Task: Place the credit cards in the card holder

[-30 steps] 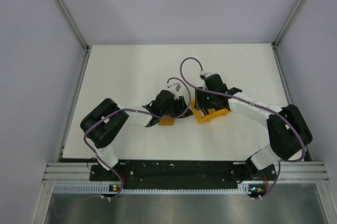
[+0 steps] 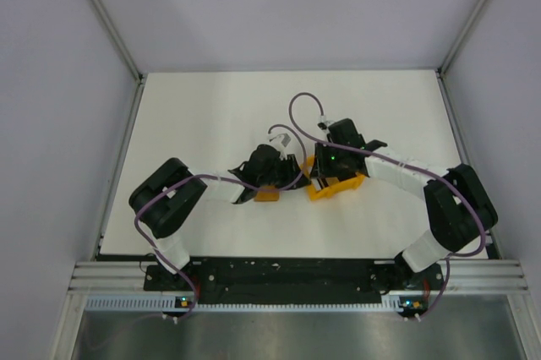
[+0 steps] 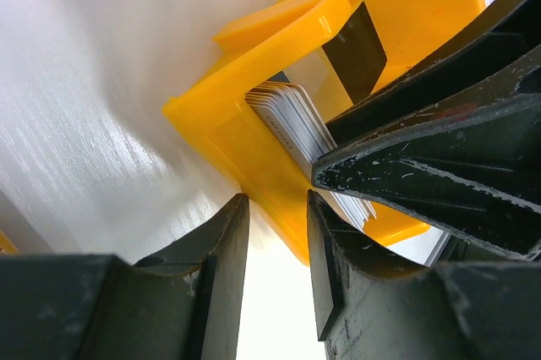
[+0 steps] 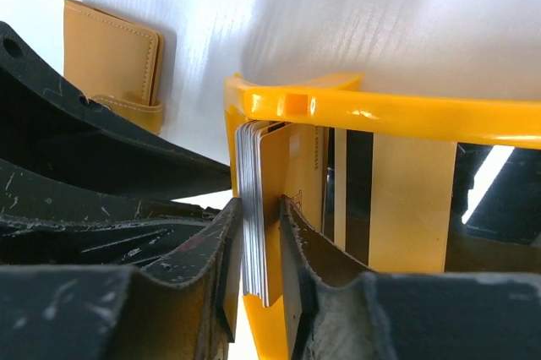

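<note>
The cards (image 4: 251,233) stand on edge as a stack at one end of a yellow open-frame tray (image 4: 397,115). My right gripper has its fingers on either side of this stack; whether they grip any card cannot be told. Right up against the tray's left end is my left gripper, its fingers apart with no card between them. The brown folded card holder (image 4: 110,64) lies flat on the table to the left of the tray. From above, the left arm partly covers the card holder (image 2: 267,196).
Further along, the yellow tray (image 2: 325,193) holds tan dividers (image 4: 410,199) and dark pieces. The white table (image 2: 211,106) is clear behind and in front of both arms. Both grippers stand very close together.
The tray's near left corner has shifted slightly left, toward the left gripper. The right gripper has moved a little the same way. The left arm looks still.
</note>
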